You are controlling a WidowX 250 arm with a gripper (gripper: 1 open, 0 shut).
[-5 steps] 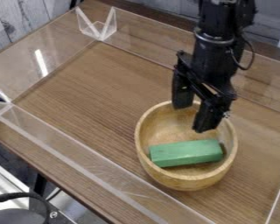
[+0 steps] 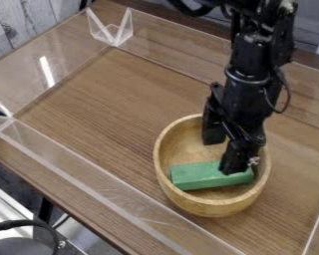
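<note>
A round wooden bowl [image 2: 189, 204] sits at the lower centre-right, with a green rectangular block [image 2: 199, 176] lying in it. My black gripper [image 2: 238, 159] reaches down from the top into the right part of the bowl, at the right end of the block. Its fingers are open; whether they touch the block I cannot tell, and the arm hides part of the bowl's back rim.
The wooden table [image 2: 96, 110] is largely clear on the left. A small transparent object [image 2: 111, 28] stands at the back left. Black cables [image 2: 23, 229] lie at the lower left corner.
My gripper has come lower into the bowl, toward the green block's right end. The bowl and block are in about the same place.
</note>
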